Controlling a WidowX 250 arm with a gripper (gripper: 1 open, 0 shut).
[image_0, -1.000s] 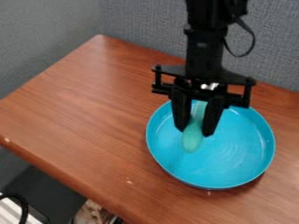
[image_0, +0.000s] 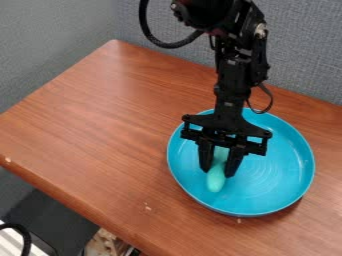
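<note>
The black gripper (image_0: 221, 162) reaches down into a round blue plate (image_0: 275, 182) at the right of the wooden table. A mint-green oblong object (image_0: 217, 179) sits between and just below its fingertips, low over or on the plate. I cannot tell whether the fingers grip it.
The bare wooden tabletop (image_0: 94, 120) is clear to the left. A grey padded wall (image_0: 80, 30) stands behind. Beyond the near left edge are dark items and a cable.
The gripper and the green object have moved lower and slightly toward the front of the plate; the fingers now look closer together.
</note>
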